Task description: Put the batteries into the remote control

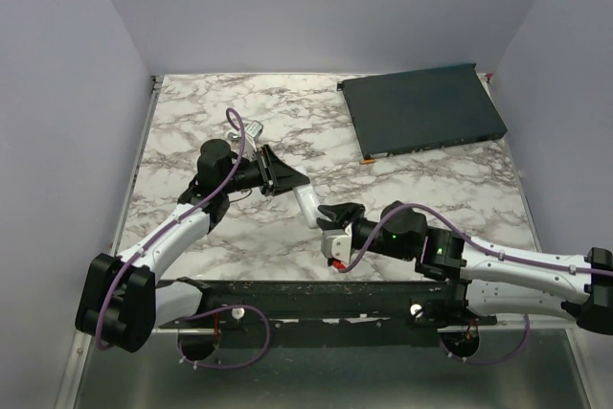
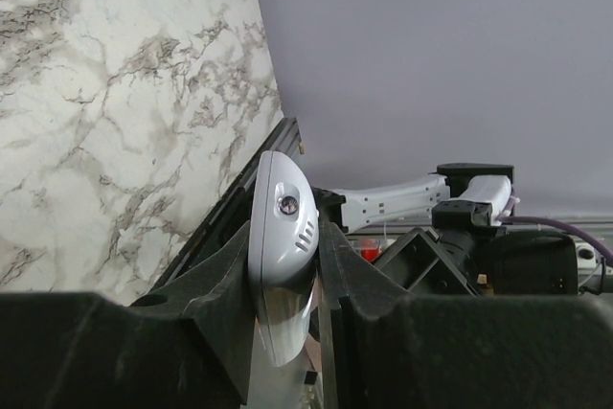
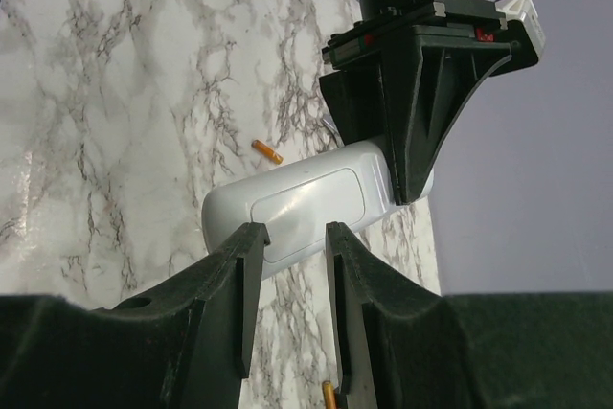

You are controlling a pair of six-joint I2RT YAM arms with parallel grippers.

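Note:
The white remote control [image 1: 308, 204] is held above the table between my two arms. My left gripper [image 1: 299, 179] is shut on one end of it, and the rounded end of the remote [image 2: 285, 198] rises between the fingers. Its back, with the outlined battery cover [image 3: 316, 203], faces the right wrist camera. At the other end, the tips of my right gripper overlap the cover and the remote's edge. A gap shows between those fingers; whether they pinch anything is unclear. Two orange-and-black batteries appear on the table: one battery [image 3: 267, 151] beyond the remote, another battery [image 3: 329, 395] below.
A dark flat panel [image 1: 423, 108] covers the back right of the marble table [image 1: 297, 112]. Some small grey item [image 1: 251, 130] lies behind the left gripper. Walls enclose the sides and back. Bare marble lies around the remote.

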